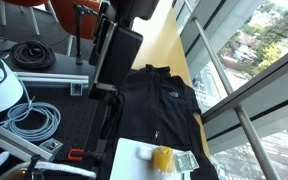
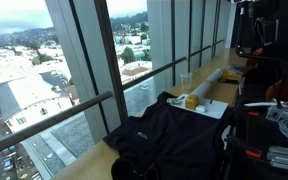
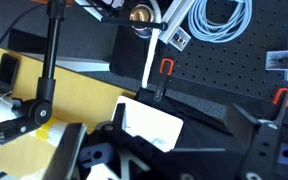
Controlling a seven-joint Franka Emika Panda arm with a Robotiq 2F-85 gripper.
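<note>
My gripper is open above the workspace, its two dark fingers standing wide apart at the bottom of the wrist view. Nothing is visible between them. In exterior view 1, a black jacket (image 1: 156,108) is spread on the wooden ledge. A white board (image 1: 127,160) lies at its near end, carrying a yellow-orange item (image 1: 163,159) and a small printed packet (image 1: 187,162). Exterior view 2 shows the jacket (image 2: 169,135) in front of the board (image 2: 216,109). The board (image 3: 152,122) is partly visible in the wrist view.
A black perforated table (image 3: 224,68) adjoins the ledge, with a coiled pale cable (image 3: 222,22) and red-handled clamps (image 3: 166,67) on it. A metal railing (image 1: 229,100) and windows border the ledge. A phone (image 3: 7,71) lies at the left of the wrist view.
</note>
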